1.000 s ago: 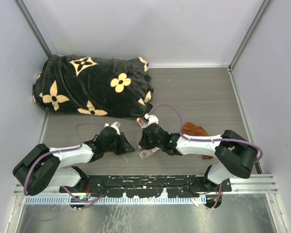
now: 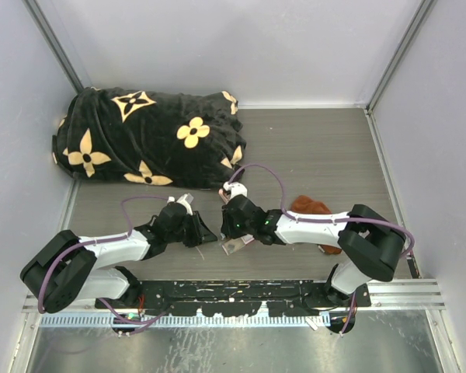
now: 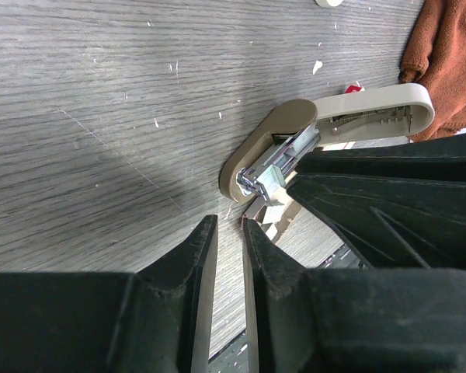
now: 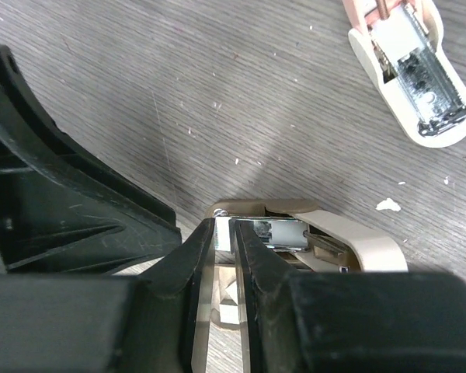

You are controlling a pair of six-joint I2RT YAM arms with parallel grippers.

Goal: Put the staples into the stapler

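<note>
The stapler (image 3: 248, 151) lies open on the table, its beige top (image 3: 408, 97) swung back from the brown base. A small silvery block, perhaps staples (image 3: 270, 183), shows at the magazine's end. The right gripper's dark fingertip (image 3: 303, 183) is close beside that block; whether they touch is unclear. In the right wrist view, my right gripper is over the stapler's end, narrowly open, with pale metal showing in the gap. My left gripper is to one side of the stapler. Its fingers are close together, and only tabletop shows between their tips.
A second, pink and white stapler (image 4: 419, 74) lies apart on the table. To the right is a brown cloth (image 2: 311, 206), and a dark patterned blanket (image 2: 151, 136) fills the back left. The back right tabletop is clear.
My right gripper and arm have shifted slightly left in the top view. The left arm stays still.
</note>
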